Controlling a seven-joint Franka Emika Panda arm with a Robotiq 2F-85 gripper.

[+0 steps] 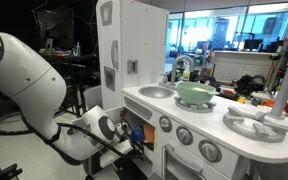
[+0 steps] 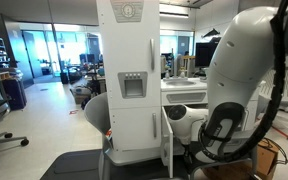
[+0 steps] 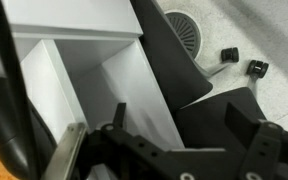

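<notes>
My gripper is open, with nothing visible between its fingers. Below it in the wrist view is a white open-topped compartment, apparently a drawer or cabinet part; the fingers lie over its edge and the dark mat beside it. In exterior view 1 the arm reaches low to the front of the toy kitchen, under the sink. Its fingertips are hard to make out there. In exterior view 2 the wrist is down beside an open white door or panel, and the fingertips are hidden.
A tall white fridge unit stands left of the counter. On the stove top rest a green pot and a grey burner rack. A black rounded object sits left of the compartment. Dark mats cover part of the floor.
</notes>
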